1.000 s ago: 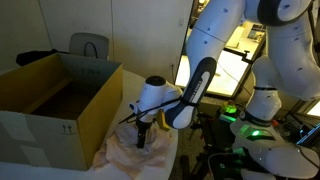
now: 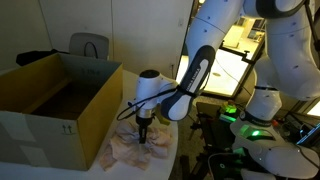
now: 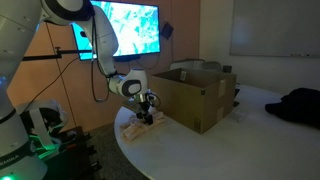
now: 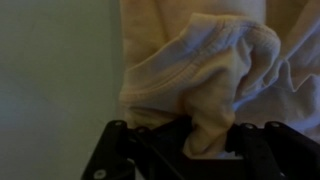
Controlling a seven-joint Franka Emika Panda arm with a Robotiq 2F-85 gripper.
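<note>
A peach-coloured cloth (image 2: pixel 135 148) lies crumpled near the table's front edge, to the right of the cardboard box in exterior view 1. My gripper is shut on a bunched fold of this cloth (image 4: pixel 190 72), which rises between the dark fingers in the wrist view. From exterior view 2 the cloth (image 3: pixel 140 128) appears low on the table beneath the gripper, with part of it gathered upward. The arm hides some of it.
A large open cardboard box (image 2: pixel 50 125) stands close beside the cloth. Bare white table (image 3: pixel 225 150) stretches out in front of the box in exterior view 2. A grey chair (image 2: pixel 89 45) is behind the table.
The gripper has moved slightly up in exterior view 1. The cloth, flatter before, is now more bunched and drawn up under the gripper.
</note>
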